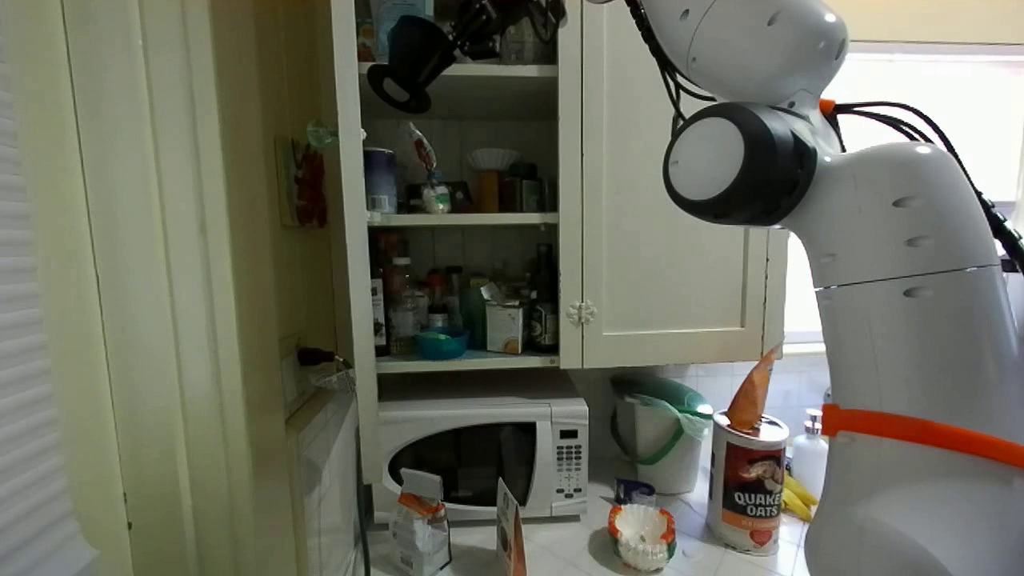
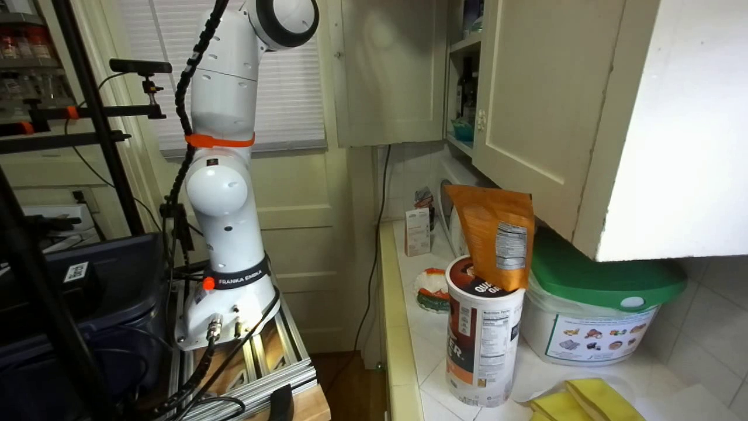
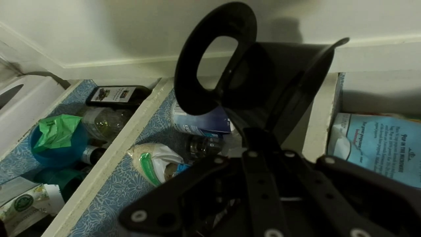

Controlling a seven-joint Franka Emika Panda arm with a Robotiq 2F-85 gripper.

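A black cone-shaped coffee dripper with a flat ring-like flange hangs in the wrist view. My gripper is shut on its near edge. From exterior view 1, the dripper appears tilted, its flange pointing down and left, level with the upper shelf edge of the open cabinet. The gripper comes in from its right. Whether the dripper touches the shelf cannot be told. Exterior view 2 shows only the arm, with neither gripper nor dripper in sight.
Below the dripper, the middle shelf holds a blue canister and a white-and-green bag. A light-blue bag stands on the upper shelf. Bottles and a blue bowl crowd the lower shelf. The closed cabinet door is to the right.
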